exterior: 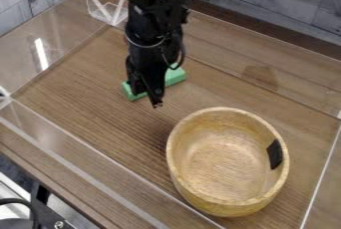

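My gripper point(152, 98) is at the middle left of the table, directly over a green block point(170, 78), which it partly hides. Whether its fingers are open or shut is hard to make out, and so is whether they touch the block. An empty tan oval bowl point(226, 163) with a black patch on its right side sits at the front right.
A clear plastic item point(107, 6) stands at the back left, near the wall. The wooden table point(80, 123) is otherwise bare to the left and at the back right. Dark cables lie at the front left corner.
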